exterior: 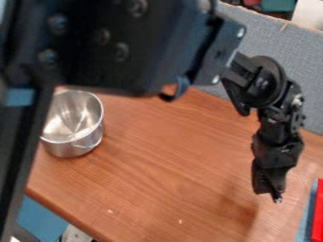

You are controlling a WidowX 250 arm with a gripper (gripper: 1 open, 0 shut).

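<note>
My gripper [273,189] hangs low over the right part of the wooden table [151,189], pointing down, its fingers shut with nothing visible between them. The black arm runs down to it from the top of the view, covering much of the upper left. A steel pot [72,128] sits at the left of the table, partly hidden behind the arm.
A red object [316,213] lies at the lower right edge, right of the gripper. A grey padded wall [280,38] runs along the back. The middle and front of the table are clear.
</note>
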